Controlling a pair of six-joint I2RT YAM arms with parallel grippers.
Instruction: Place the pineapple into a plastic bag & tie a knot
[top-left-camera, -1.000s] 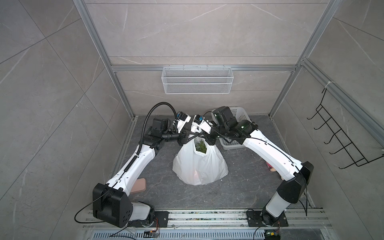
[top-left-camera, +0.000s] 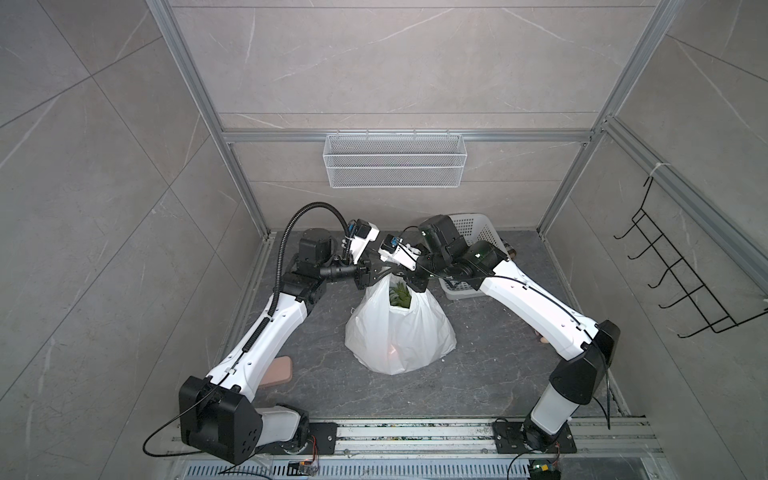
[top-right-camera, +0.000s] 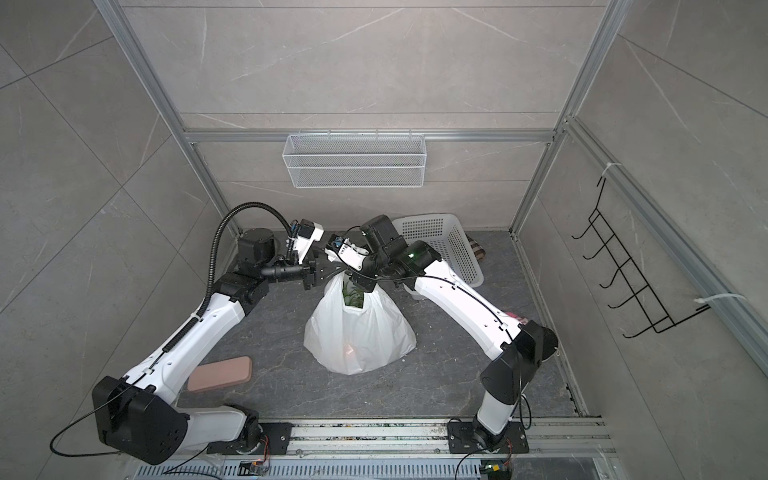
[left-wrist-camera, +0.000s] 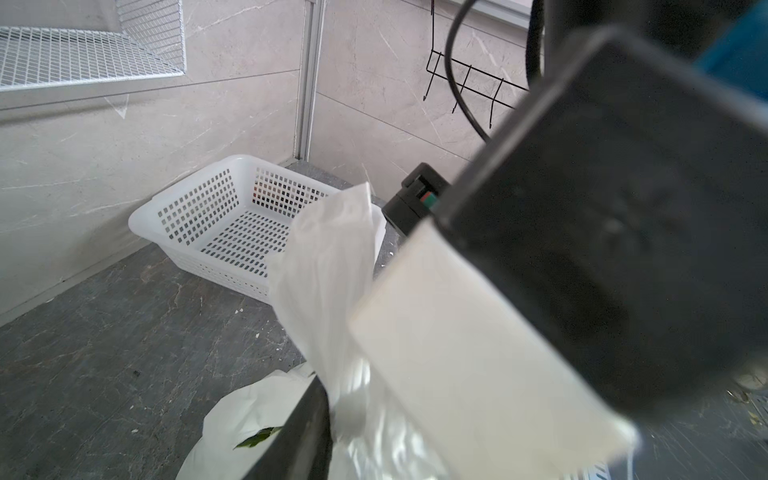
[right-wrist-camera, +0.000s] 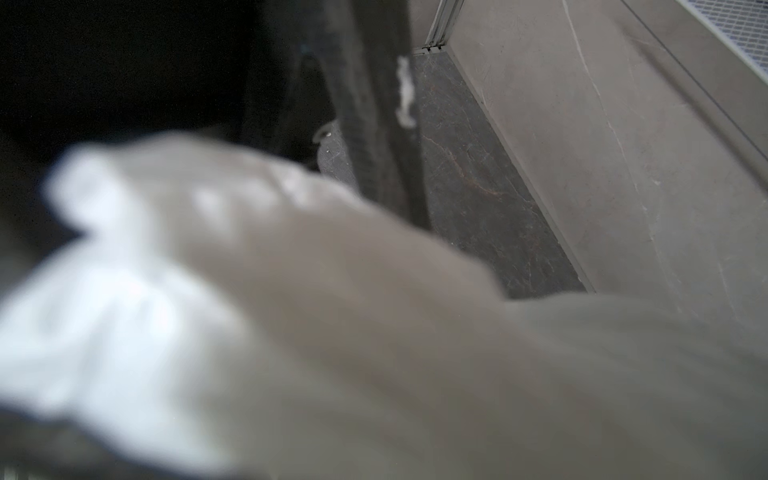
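The white plastic bag (top-left-camera: 400, 340) stands mid-floor, green pineapple leaves (top-left-camera: 399, 294) showing in its opening. Its gathered top rises between my two grippers, which meet closely above it. My left gripper (top-left-camera: 368, 274) is at the upper left of the bag; in the left wrist view twisted plastic (left-wrist-camera: 320, 280) runs beside its blurred body, and whether it is open or shut is unclear. My right gripper (top-left-camera: 406, 276) is shut at the bag's neck; blurred plastic (right-wrist-camera: 240, 304) fills the right wrist view, so what lies between its fingers is hidden.
A white perforated basket sits behind the bag at right. A pink block (top-right-camera: 219, 373) lies front left. A wire shelf (top-left-camera: 394, 160) hangs on the back wall, a black hook rack (top-left-camera: 680, 276) on the right wall. Floor before the bag is clear.
Both arms have shifted very slightly, the left wrist a little up and leftward. The bag's opening looks slightly changed in shape.
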